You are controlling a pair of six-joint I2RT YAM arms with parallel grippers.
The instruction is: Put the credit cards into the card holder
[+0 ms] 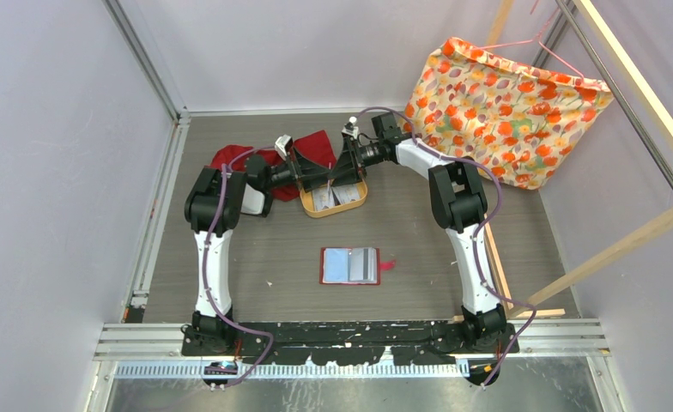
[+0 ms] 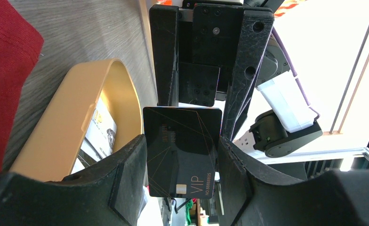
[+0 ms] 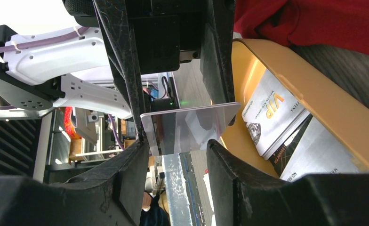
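Note:
A black card (image 2: 182, 155) marked VIP stands between my two facing grippers, above the rear of the table. My right gripper is shut on it. My left gripper has one fingertip at each side edge of the same card; whether they press on it cannot be told. In the right wrist view the card's pale reflective face (image 3: 192, 129) appears strongly tilted. A tan box (image 1: 336, 211) holding several cards (image 3: 272, 110) lies just below the grippers. At the table's front middle the card holder (image 1: 337, 266) lies open, with clear sleeves and a red cover.
Red cloth (image 1: 318, 148) lies behind and left of the box. A white-and-black object (image 1: 254, 201) sits under the left arm. Flowered fabric (image 1: 505, 112) hangs at the back right. Table around the holder is clear.

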